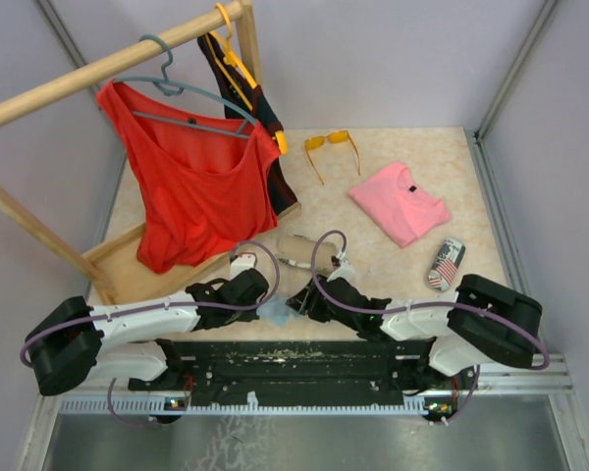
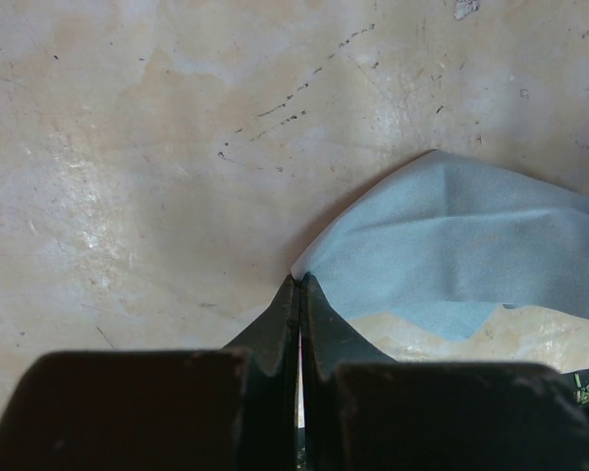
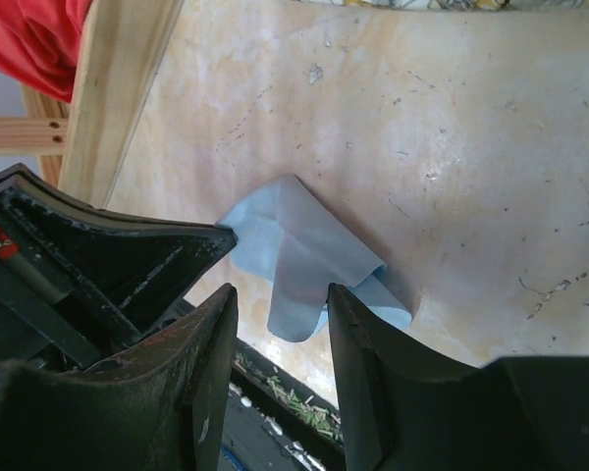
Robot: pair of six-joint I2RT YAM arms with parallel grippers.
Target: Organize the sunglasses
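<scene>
A crumpled light blue cloth [image 2: 442, 235] lies on the table between my two arms. My left gripper is shut at the cloth's left tip, which reaches its fingertips. My right gripper stands open over the same cloth [image 3: 314, 245], a folded flap showing between its fingers. In the top view, yellow sunglasses [image 1: 329, 138] lie at the back middle. A patterned case [image 1: 446, 263] with a flag design lies at the right, and a beige rectangular object [image 1: 306, 251] sits behind the right gripper.
A wooden rack [image 1: 44, 74] with a red top [image 1: 196, 186] and a dark garment on hangers fills the left. A folded pink shirt [image 1: 398, 201] lies at back right. The table is clear around the sunglasses.
</scene>
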